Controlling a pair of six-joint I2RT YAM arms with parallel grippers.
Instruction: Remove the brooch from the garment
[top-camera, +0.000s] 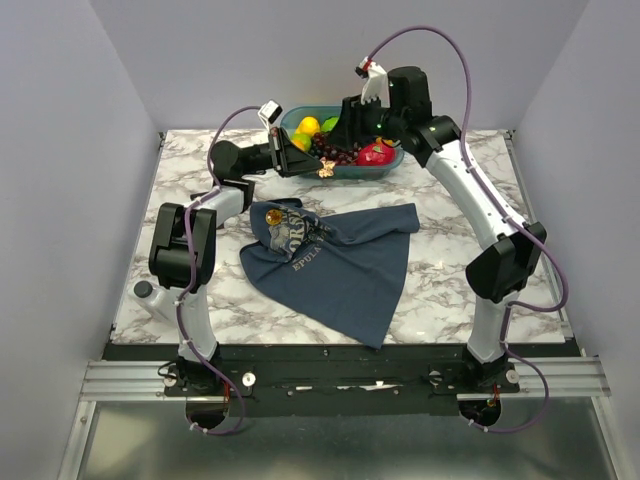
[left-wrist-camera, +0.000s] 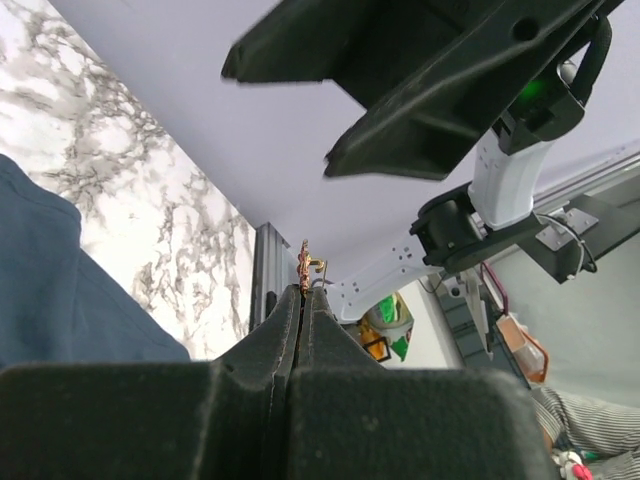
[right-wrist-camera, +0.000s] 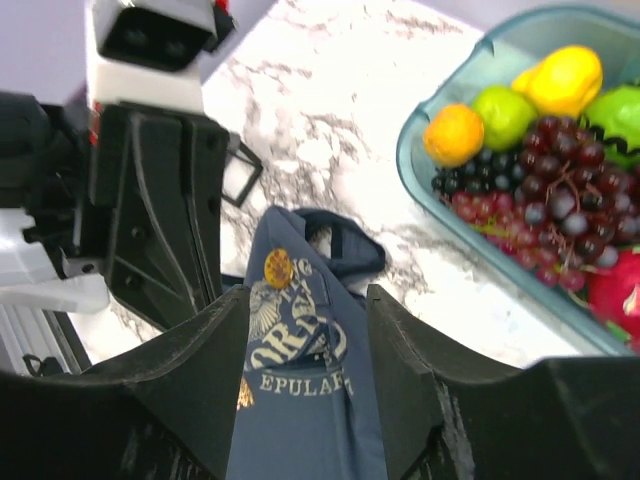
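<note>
At the tips of my left gripper is a small golden brooch (left-wrist-camera: 308, 263), with the closed fingers pinching its thin end. From above, this gripper (top-camera: 317, 163) and brooch (top-camera: 326, 170) appear over the space between the garment and the fruit bin. The dark blue garment (top-camera: 345, 270) lies on the table with printed lettering. A round golden piece (top-camera: 273, 216) rests on its upper left part, plain too in the right wrist view (right-wrist-camera: 278, 268). My right gripper is open and empty, raised near the brooch; its spread fingers (left-wrist-camera: 400, 135) show above the left one.
Behind the garment stands a teal bin (top-camera: 362, 172) full of fruit. A clear bottle with a dark cap stands at the table's left edge. Marble surface to the right of the garment is clear.
</note>
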